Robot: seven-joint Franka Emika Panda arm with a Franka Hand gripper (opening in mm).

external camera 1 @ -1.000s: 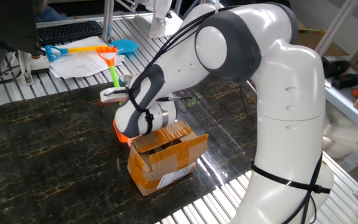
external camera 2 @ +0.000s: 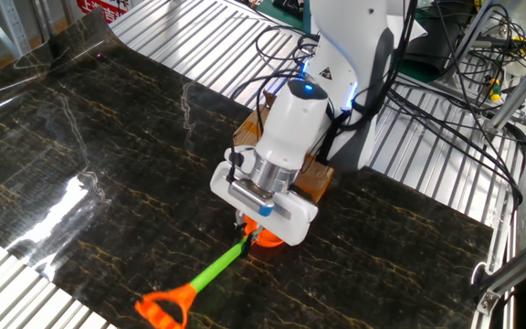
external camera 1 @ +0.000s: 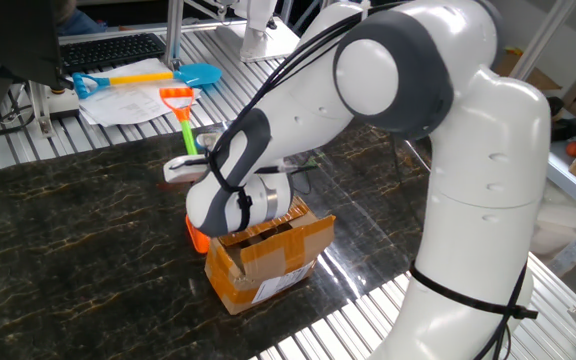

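A toy shovel with an orange handle (external camera 2: 164,309), a green shaft (external camera 2: 215,266) and an orange blade (external camera 2: 268,239) is under the robot's hand. My gripper (external camera 2: 248,239) points down and appears shut on the shovel's shaft near the blade, though the fingers are small and partly dark. In exterior view 1 the arm hides the fingertips, and only the orange handle (external camera 1: 176,97), some of the green shaft and part of the blade (external camera 1: 197,238) show past it. Whether the blade touches the table cannot be told.
An open cardboard box (external camera 1: 273,262) stands close to the hand, on the robot's base side. Beyond the dark mat (external camera 1: 58,250), a blue-and-yellow shovel (external camera 1: 148,78) lies on paper near a keyboard (external camera 1: 115,50). Much of the mat is bare.
The arm has shifted slightly toward the box and lower in exterior view 1. The orange-and-green shovel has moved along with it; the box has stayed put.
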